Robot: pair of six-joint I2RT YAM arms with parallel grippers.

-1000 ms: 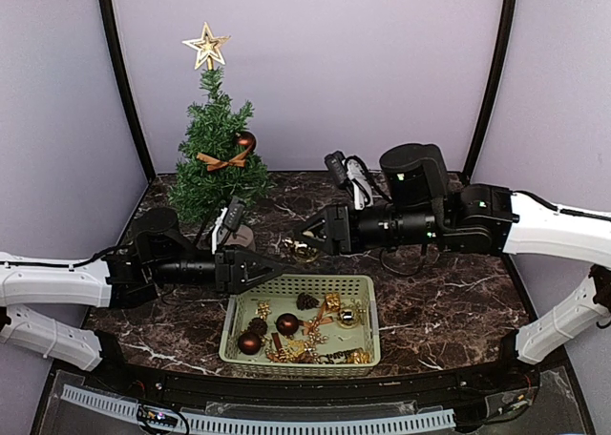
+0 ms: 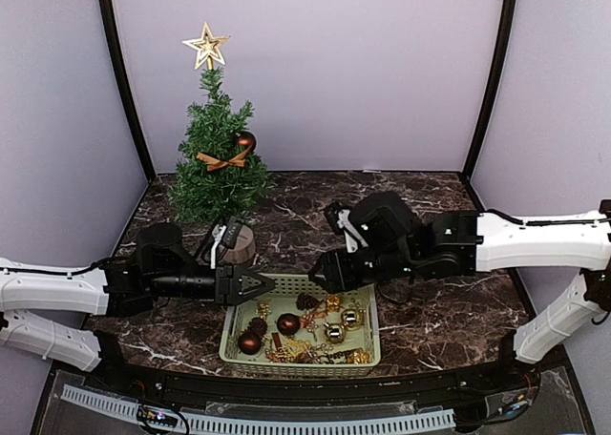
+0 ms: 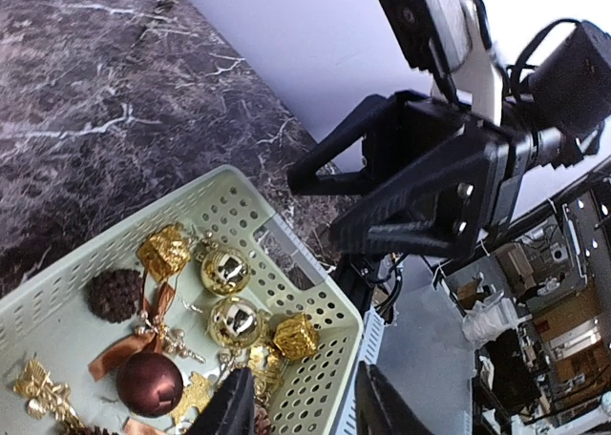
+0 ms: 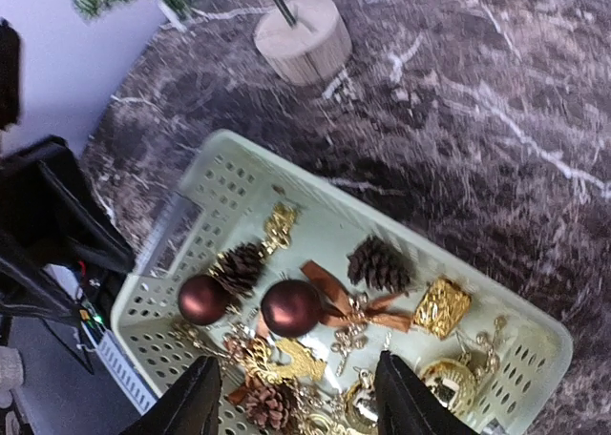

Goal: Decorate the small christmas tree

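Observation:
The small green tree point(image 2: 215, 120) stands at back left, with a gold star point(image 2: 206, 47), a red ball point(image 2: 245, 141) and an orange bow point(image 2: 221, 159). The tray point(image 2: 229, 321) holds red balls point(image 3: 149, 383), gold balls point(image 3: 225, 270), pine cones point(image 4: 379, 263), gold gift boxes point(image 4: 441, 308) and small ornaments. My left gripper point(image 2: 250, 284) is over the tray's back left, fingers apart and empty in its wrist view. My right gripper point(image 2: 325, 275) is above the tray's back right, fingers apart with nothing between them in its wrist view.
The tree's wooden base point(image 4: 304, 44) sits behind the tray on the dark marble table point(image 2: 439, 321). Pale walls enclose the back and sides. Free table shows at the right and behind the tray.
My right gripper has come down toward the tray, and my left has lowered slightly. A gold ball seen between the grippers a second ago is no longer there; two lie in the tray.

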